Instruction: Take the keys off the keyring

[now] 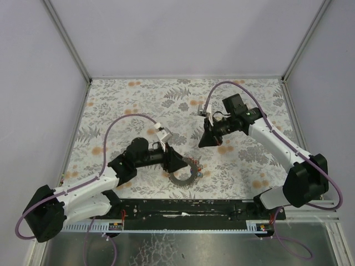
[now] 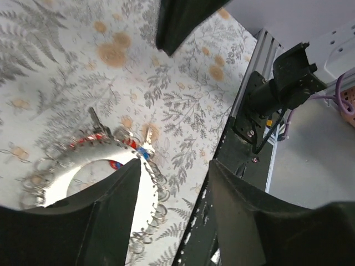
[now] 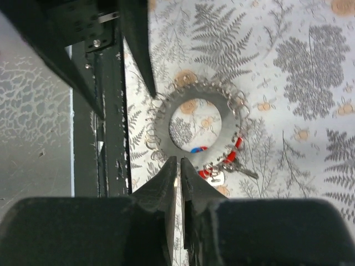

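Note:
The keyring is a flat grey ring (image 1: 193, 179) edged with small wire loops; it lies on the patterned cloth. Red and blue keys cluster on its far right side: a red key (image 3: 231, 157) and a blue key (image 2: 145, 153) show, with a metal shank (image 3: 246, 171) sticking outward. Over the ring hangs my left gripper, its fingers spread and nothing between them. In the top view it hides part of the ring. My right gripper holds its fingertips a narrow gap apart, with nothing visible between them, above and apart from the keys.
The patterned cloth (image 1: 150, 94) is bare behind the ring and to both sides. A dark strip (image 1: 166, 206) bounds the work surface at the front. My two grippers stand close together.

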